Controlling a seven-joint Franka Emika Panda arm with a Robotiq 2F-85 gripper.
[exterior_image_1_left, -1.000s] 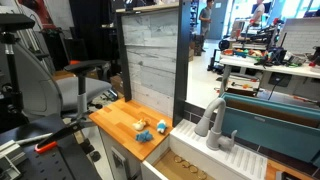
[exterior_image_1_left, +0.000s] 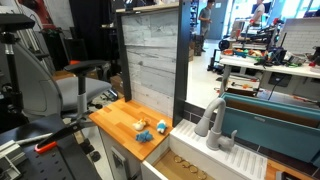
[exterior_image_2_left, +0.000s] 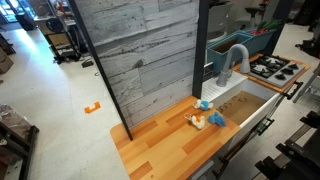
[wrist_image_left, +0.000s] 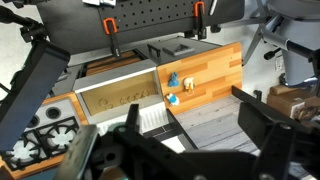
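Note:
Three small toys stand on the wooden counter (exterior_image_1_left: 115, 118): a blue one (exterior_image_1_left: 144, 136), a blue-and-white one (exterior_image_1_left: 161, 127) and a pale yellowish one (exterior_image_1_left: 139, 125). Exterior view 2 has the same group, with the blue toy (exterior_image_2_left: 217, 118) nearest the sink, the pale toy (exterior_image_2_left: 197, 122) and the blue-and-white toy (exterior_image_2_left: 204, 105). Seen from above in the wrist view, my gripper is open, its dark fingers (wrist_image_left: 98, 150) wide apart at the bottom with no object between them. The toys lie beyond the fingers. Neither exterior view clearly shows the gripper.
Beside the toys is a white sink (exterior_image_1_left: 227, 160) with a brown bottom and a grey tap (exterior_image_1_left: 212, 117). A stove (wrist_image_left: 45, 135) lies past the sink. Behind the counter rises a grey plank wall (exterior_image_2_left: 150, 75) with a dark post. The counter's left part is clear.

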